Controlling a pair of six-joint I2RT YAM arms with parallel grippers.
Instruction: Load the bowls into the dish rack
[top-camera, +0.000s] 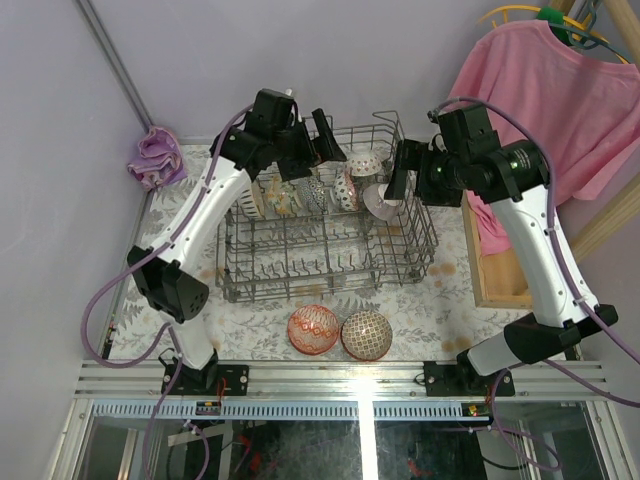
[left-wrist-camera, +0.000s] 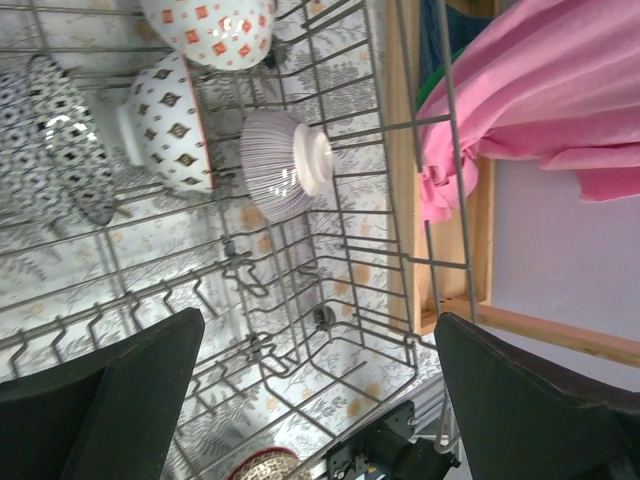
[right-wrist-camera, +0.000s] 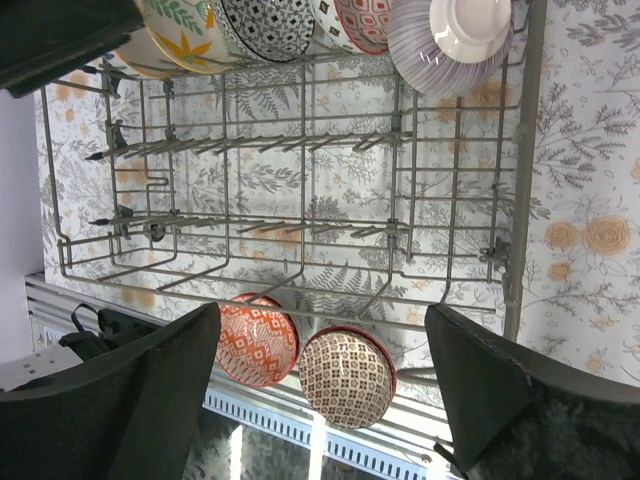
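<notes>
Several bowls stand tilted in the back rows of the wire dish rack (top-camera: 300, 262), among them a striped purple bowl (top-camera: 382, 203), a diamond-patterned bowl (left-wrist-camera: 170, 125) and a black-and-white bowl (right-wrist-camera: 262, 25). Right side up on the counter in front of the rack lie a red patterned bowl (top-camera: 313, 329) and a brown-patterned bowl (top-camera: 367, 335), side by side. Over the rack's back part hangs my left gripper (top-camera: 327, 140), open and empty. My right gripper (top-camera: 408, 172), likewise open with nothing between its fingers, is above the rack's right side, near the striped bowl.
Right of the rack stands a wooden box (top-camera: 497, 275) with a pink shirt (top-camera: 540, 110) hanging over it. A purple cloth (top-camera: 157, 160) lies at the back left. The rack's front rows are empty.
</notes>
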